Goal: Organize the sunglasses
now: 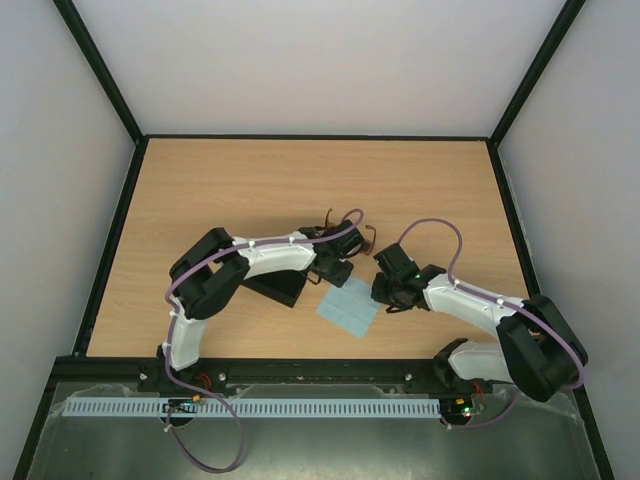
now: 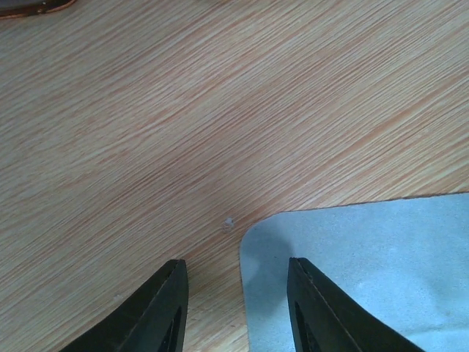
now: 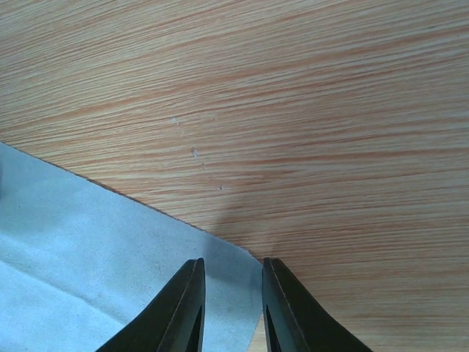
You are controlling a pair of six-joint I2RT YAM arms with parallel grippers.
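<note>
A light blue cloth (image 1: 350,306) lies flat on the table. My left gripper hovers at one corner of the cloth (image 2: 352,257), its fingers parted with nothing between them. At another corner, my right gripper has its fingers closer together but still apart, the cloth (image 3: 110,249) below them and nothing visibly pinched. Brown sunglasses (image 1: 368,240) sit beyond the cloth, partly covered by the left arm. A rim at the top left of the left wrist view may belong to them, though I cannot tell.
Left of the cloth is a black flat case (image 1: 275,288), partly under the left arm. Bare wood table (image 1: 440,180) stretches across the back and right side. A dark frame edge (image 1: 320,136) bounds the far side.
</note>
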